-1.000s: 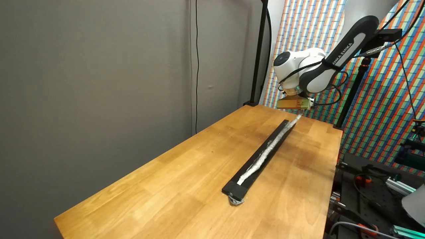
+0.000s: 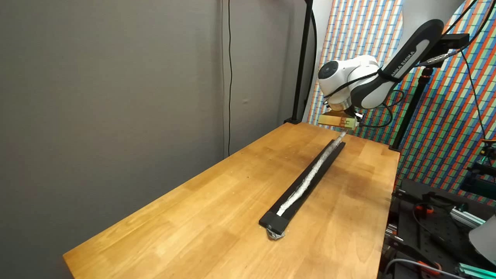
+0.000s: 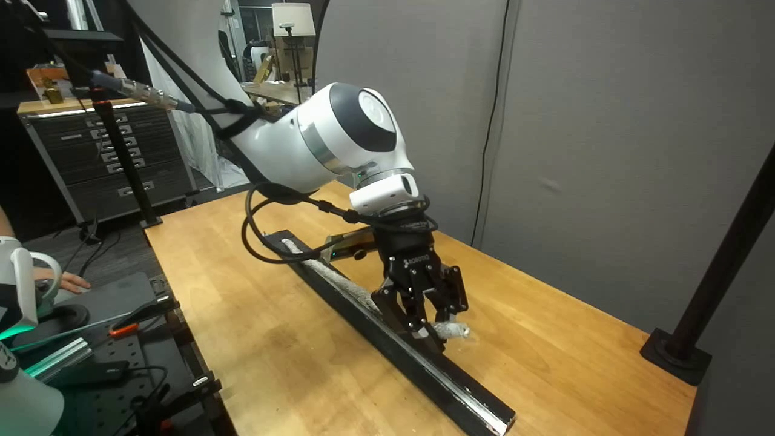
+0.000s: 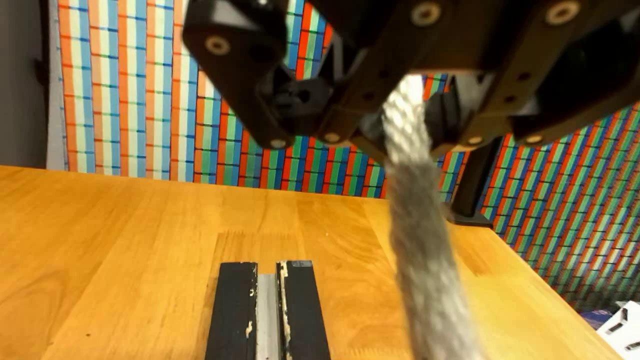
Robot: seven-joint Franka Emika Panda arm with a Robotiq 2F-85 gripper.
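A whitish-grey rope (image 2: 306, 180) runs lengthwise along a black grooved channel (image 2: 268, 218), its near end low at the channel's near end. Toward the far end it rises to my gripper (image 3: 439, 335), which is shut on it, with a short white stub poking out past the fingers. The wrist view has the rope (image 4: 420, 240) slanting down from between the fingers, to the right of the channel (image 4: 231, 312). There the channel's far end lies bare, its metal groove exposed. Just how the fingertips meet the rope is partly hidden by dark linkages.
The wooden table (image 2: 204, 209) is clear on both sides of the channel. A black post base (image 3: 676, 357) stands at one table corner, and a grey wall panel (image 3: 625, 145) borders one long side. Cables loop beside the arm.
My gripper and the raised rope end have shifted slightly left in exterior view 1, closer to being in line with the channel. The channel and the rope's near end have stayed put.
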